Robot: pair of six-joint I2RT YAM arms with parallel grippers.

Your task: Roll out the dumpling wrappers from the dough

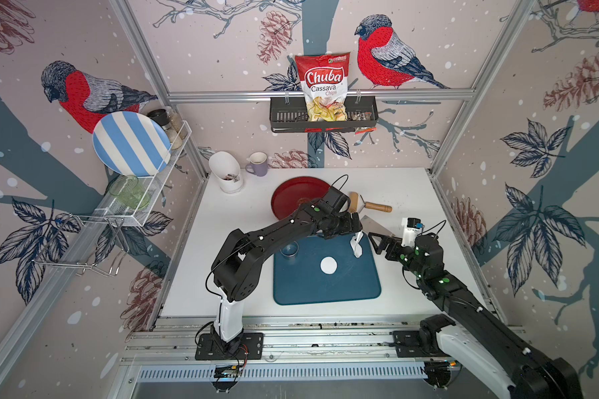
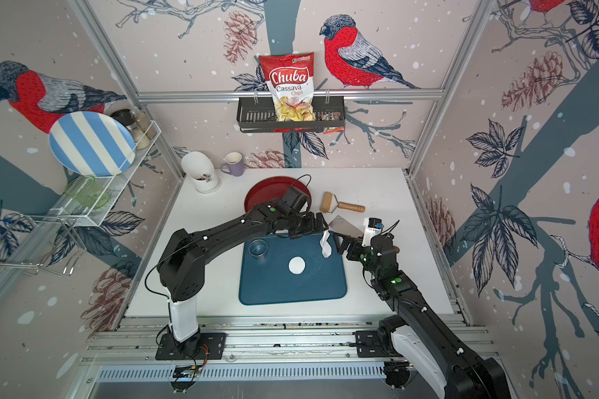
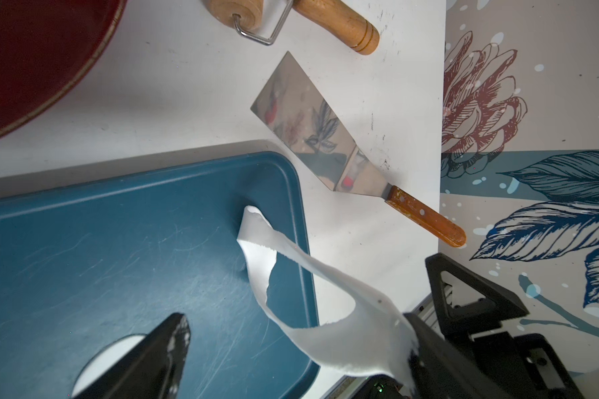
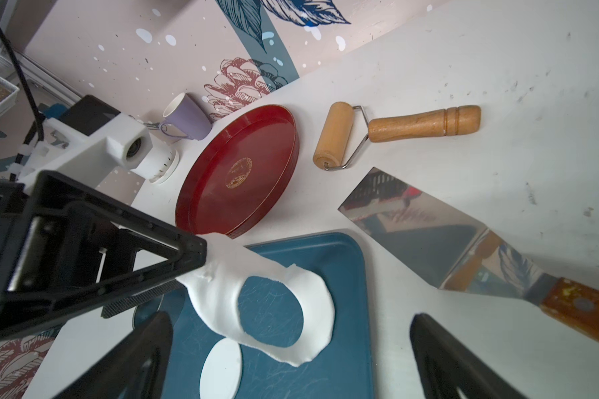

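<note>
A white ring of dough scrap (image 3: 332,332) hangs from one finger of my left gripper, over the right side of the blue tray (image 3: 99,239). That gripper stands open, its other finger (image 3: 169,355) clear of the dough. In the right wrist view the ring (image 4: 312,309) droops from the left finger's tip, with a large hole in it. A round white wrapper (image 1: 328,265) lies flat on the tray. My right gripper is open and empty, right of the dough. Behind the tray rests the wooden roller (image 4: 334,136).
A metal scraper (image 4: 419,232) lies right of the tray. The round red tray (image 1: 293,193) stands behind it. A clear round cup or cutter (image 1: 289,250) sits at the blue tray's back left. The tray's front is free.
</note>
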